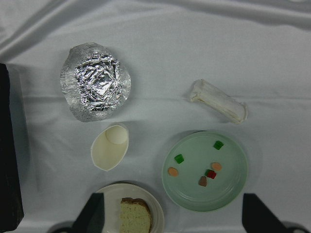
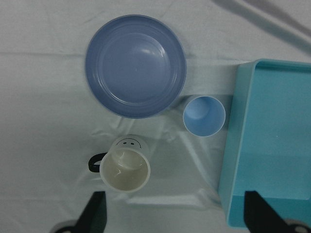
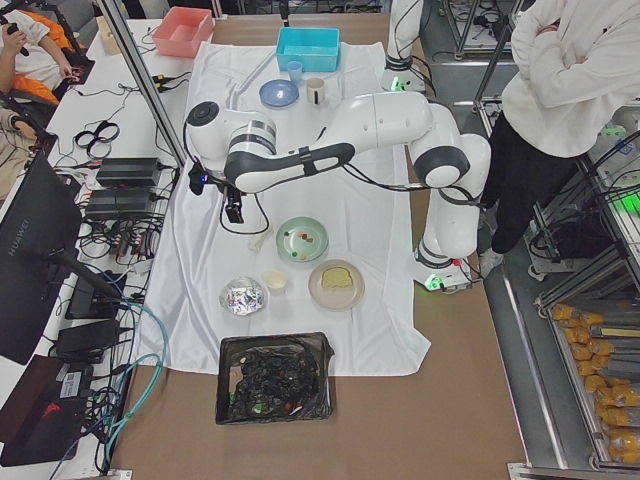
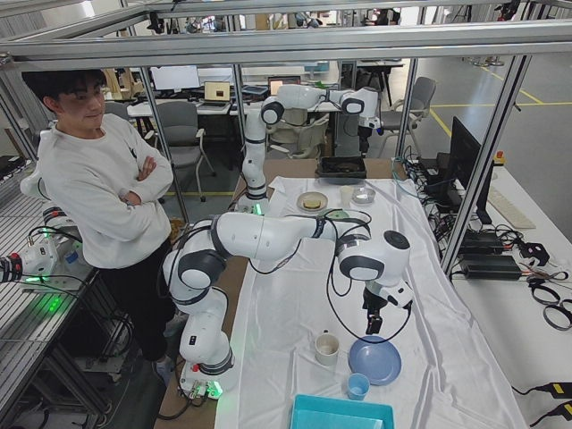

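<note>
My left gripper hangs open and empty above the cloth, over a foil dish (image 1: 97, 82), a cream cup (image 1: 109, 148), a rolled white item (image 1: 217, 101), a green plate (image 1: 204, 189) with small coloured pieces, and a beige plate (image 1: 113, 208) holding a bread slice (image 1: 133, 218). My right gripper is open and empty above a blue plate (image 2: 133, 68), a white mug (image 2: 124, 170) with a black handle, a blue cup (image 2: 203, 114) and a turquoise bin (image 2: 272, 121).
A black-lined bin (image 3: 270, 380) sits at the near edge of the white cloth. Monitors, cables and black boxes crowd the adjoining table. A person stands with arms crossed beside the table. The middle of the cloth is fairly clear.
</note>
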